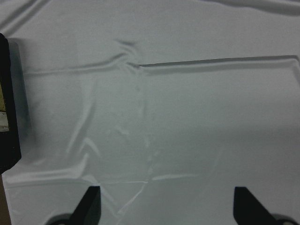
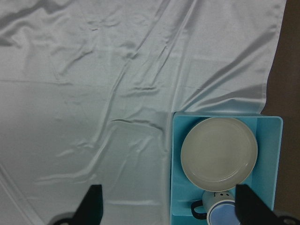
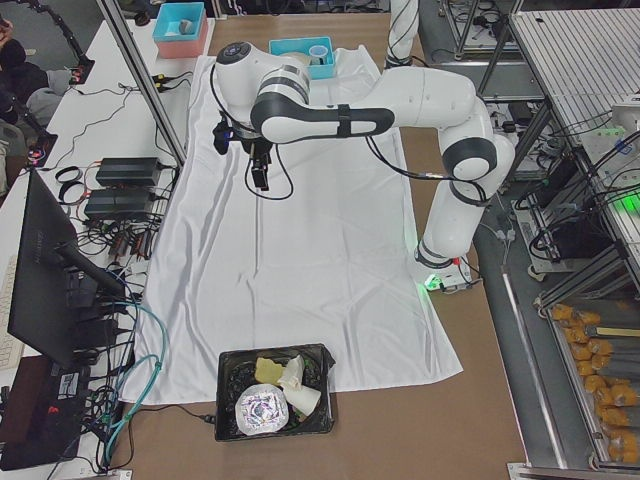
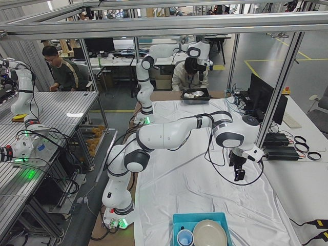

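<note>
A white cloth (image 3: 300, 260) covers the table. My left gripper is over it, its two fingers wide apart with only cloth below; a black bin (image 1: 9, 140) shows at the left wrist view's left edge. My right gripper also has its fingers wide apart, above the cloth near a blue tray (image 2: 267, 154) holding a beige plate (image 2: 219, 153) and a mug (image 2: 211, 206) with a black handle.
The black bin (image 3: 325, 415) with foil, a yellow piece and white items sits at the opposite end of the cloth from the blue tray. The middle of the cloth is clear. Monitors and cables line one side.
</note>
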